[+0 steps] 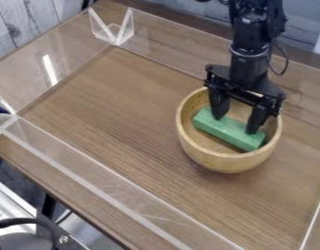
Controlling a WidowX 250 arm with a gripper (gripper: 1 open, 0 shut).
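Observation:
A round tan bowl (218, 155) sits on the right half of the wooden table, holding a green block (229, 134). My black gripper (238, 115) reaches down into the bowl from above, open, with its fingers over the block on either side. Whether they touch the block I cannot tell.
The wooden table (98, 117) is largely clear to the left of the bowl. A clear V-shaped acrylic piece (112, 26) is at the back left. A black round object with cables lies at the bottom left corner.

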